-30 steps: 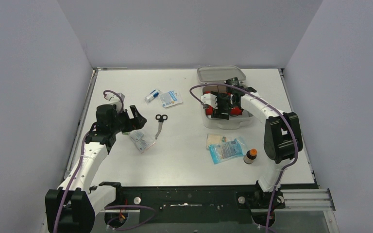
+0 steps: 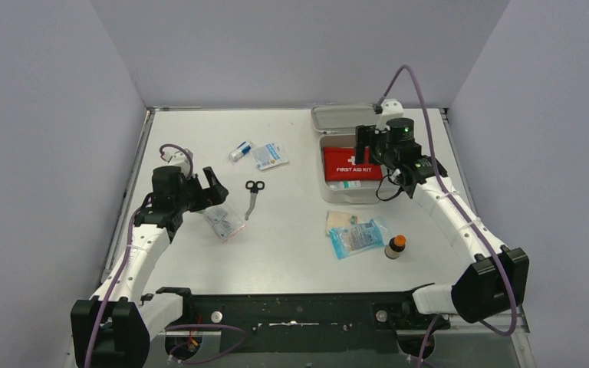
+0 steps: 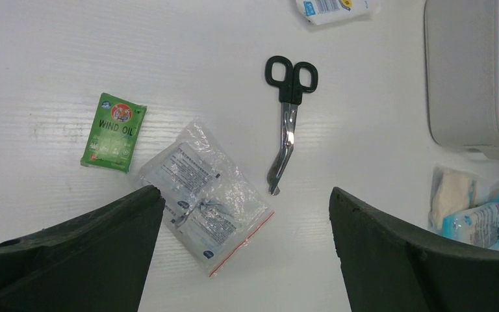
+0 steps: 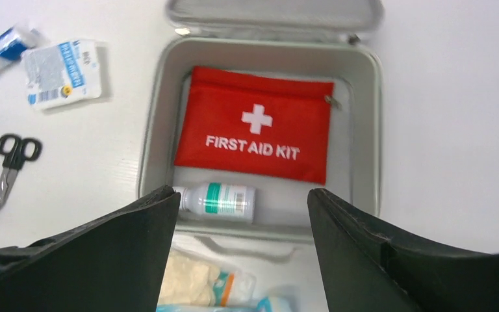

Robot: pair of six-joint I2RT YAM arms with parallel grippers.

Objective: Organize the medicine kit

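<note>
The grey case (image 4: 153, 130) lies open, holding a red first aid pouch (image 4: 253, 130) and a white bottle with a green label (image 4: 224, 200) on its side. Above it my right gripper is spread open, nothing between its fingers. My left gripper also stands open and empty, over the left part of the table. Beneath it lie a clear zip bag (image 3: 204, 201) and a green Wind Oil packet (image 3: 114, 132). Scissors (image 2: 253, 198), a white-blue packet (image 2: 270, 156) and a small blue-white roll (image 2: 241, 151) rest between the arms and behind.
In front of the case are a beige bandage packet (image 2: 340, 221), a blue packet (image 2: 359, 238) and a brown bottle with an orange cap (image 2: 396, 246), upright. The case lid (image 2: 345, 117) is folded back. The middle front of the table is bare.
My right gripper has risen from the case and turned, drawing back to the right; the bottle and pouch stay inside. The left gripper has shifted only slightly, still open.
</note>
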